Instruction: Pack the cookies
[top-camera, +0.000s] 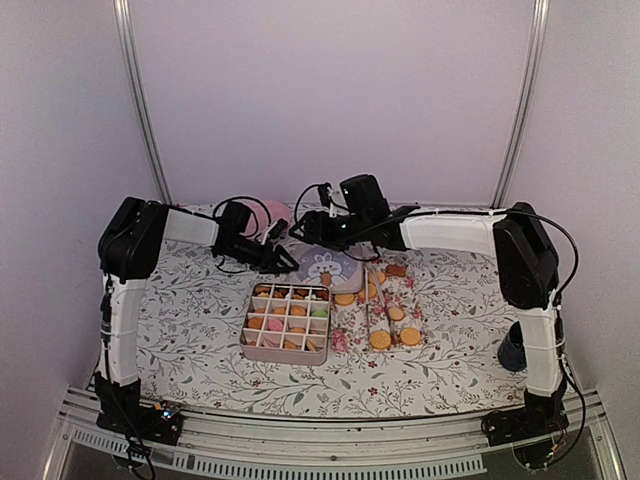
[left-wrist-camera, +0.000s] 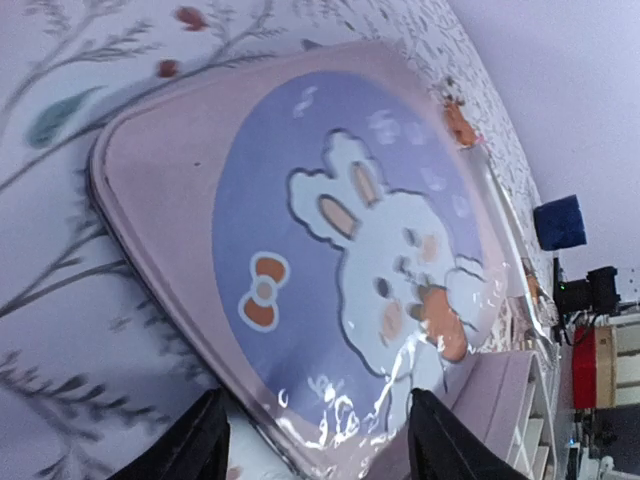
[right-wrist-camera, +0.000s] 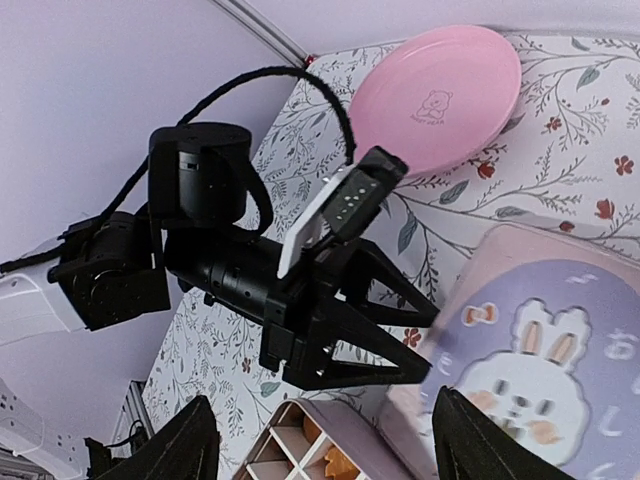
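Observation:
The lilac lid with a bunny face (top-camera: 330, 268) lies behind the cookie box (top-camera: 285, 354), close to its rear wall. In the left wrist view the near edge of the lid (left-wrist-camera: 165, 150) runs down between the spread fingers of my left gripper. That gripper is partly open at the lid's left edge, and contact is unclear. My right gripper is open above the lid and box, with clear space between its fingertips. Assorted cookies (top-camera: 275, 324) sit in the box's white compartments.
A round pink plate (right-wrist-camera: 440, 95) lies at the back left. Right of the box, several loose cookies (top-camera: 380, 339) and a long thin object (top-camera: 368, 300) rest on the floral cloth. A dark cup (top-camera: 512, 348) stands far right. The front of the table is clear.

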